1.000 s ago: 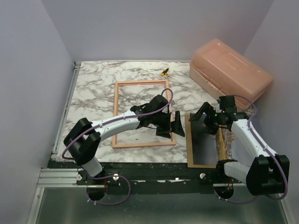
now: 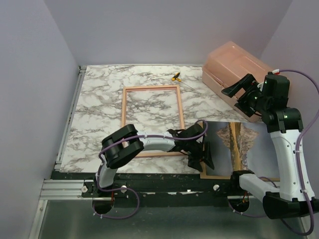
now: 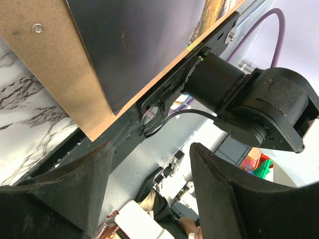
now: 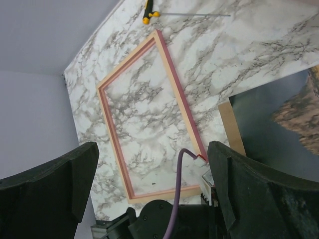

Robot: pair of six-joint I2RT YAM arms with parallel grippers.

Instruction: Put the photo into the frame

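Observation:
An empty wooden frame (image 2: 124,107) lies on the marble board. Right of it a dark glass panel (image 2: 222,139) with a tan backing edge (image 3: 67,74) holds a photo (image 2: 244,142) with a brownish picture on it. My left gripper (image 2: 202,162) is over the panel's lower left corner, its fingers apart just short of that corner in the left wrist view, nothing visibly between them. My right gripper (image 2: 235,94) is raised at the right, open and empty.
A pink box (image 2: 234,64) stands at the back right. A yellow-handled screwdriver (image 2: 176,76) lies behind the frame. The board's left part is clear; walls bound both sides.
My left gripper has moved toward the front and right to the panel's corner. My right gripper has moved right and toward the back, uncovering more of the panel and photo.

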